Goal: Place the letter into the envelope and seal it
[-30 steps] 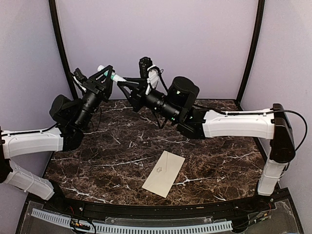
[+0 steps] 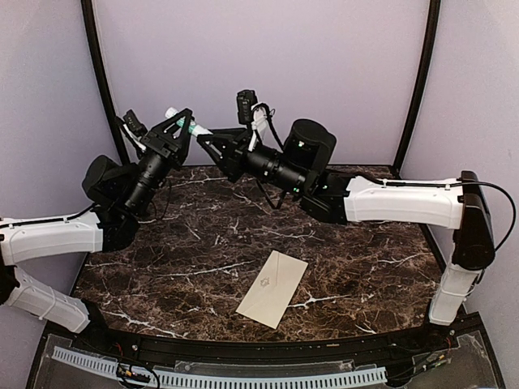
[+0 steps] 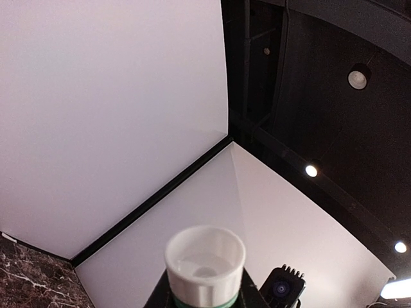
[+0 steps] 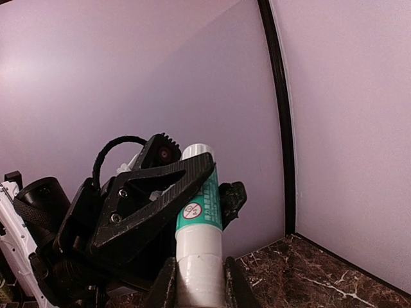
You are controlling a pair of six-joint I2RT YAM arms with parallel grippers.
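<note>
High above the back of the table, both grippers have hold of one white glue stick (image 2: 173,113) with a green label. My left gripper (image 2: 185,122) is shut around its labelled body. On the white section toward the other end, my right gripper is shut. The left wrist view shows the stick's hollow white end (image 3: 205,253). In the right wrist view the green label (image 4: 207,204) lies beyond a white section. A cream envelope (image 2: 272,290) lies tilted on the table, with a small mark on its face. No separate letter is visible; whether one is inside I cannot tell.
The dark marbled table (image 2: 190,284) is clear around the envelope. Pale walls with black edging close in the back and sides. A black rail with a white toothed strip (image 2: 219,380) runs along the front.
My right gripper has shifted slightly right and toward the back. The left gripper and the glue stick have moved a little to the right. The envelope has stayed put.
</note>
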